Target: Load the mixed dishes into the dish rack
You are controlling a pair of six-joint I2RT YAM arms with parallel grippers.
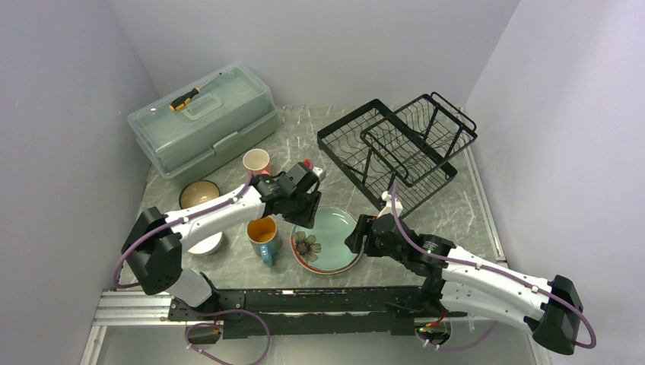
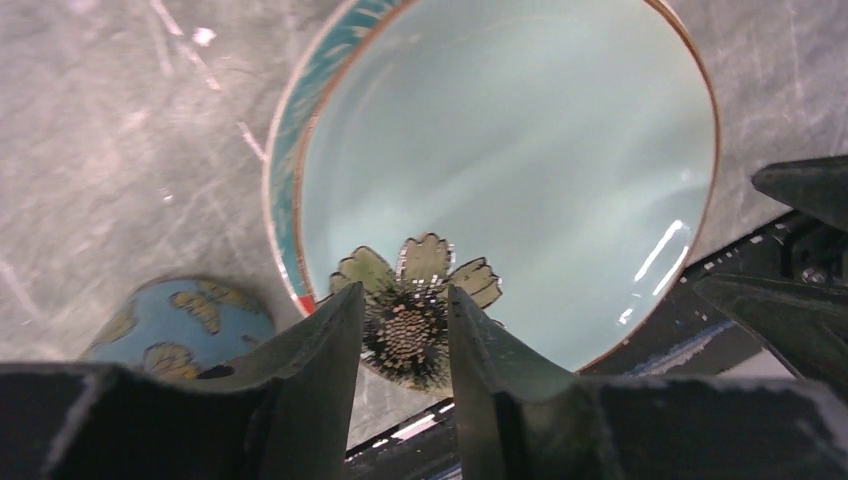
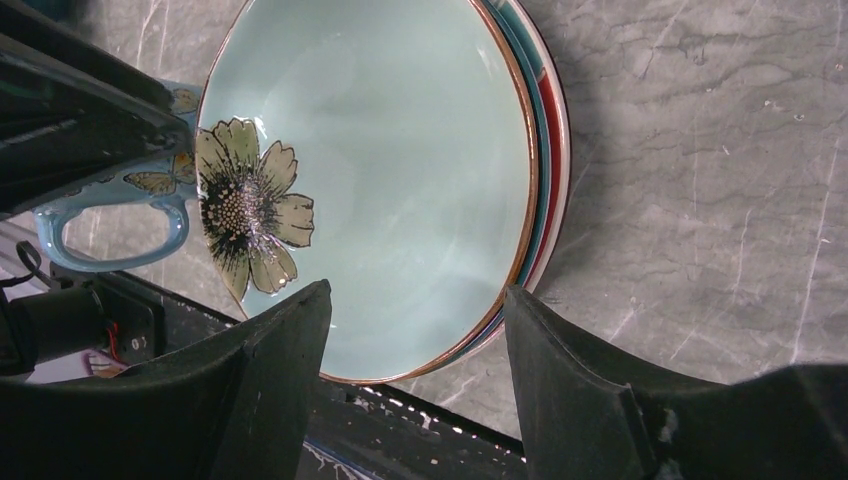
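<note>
A stack of plates, topped by a pale green plate (image 1: 331, 228) with a flower, lies at the front middle, rims of teal and red showing beneath. My left gripper (image 1: 304, 217) is over the plate's left back part; in its wrist view the fingertips (image 2: 460, 310) are part open above the flower, holding nothing visible. My right gripper stands open over the plate's right edge. The blue mug (image 1: 262, 245) is left of the plates, a pink mug (image 1: 255, 162) behind it; a tan bowl (image 1: 199, 192) and a white bowl (image 1: 205, 245) are further left.
The black dish rack (image 1: 354, 141) stands at the back right. A green toolbox (image 1: 228, 114) with a screwdriver fills the back left. Bare counter lies right of the plates, below the rack; walls close in both sides.
</note>
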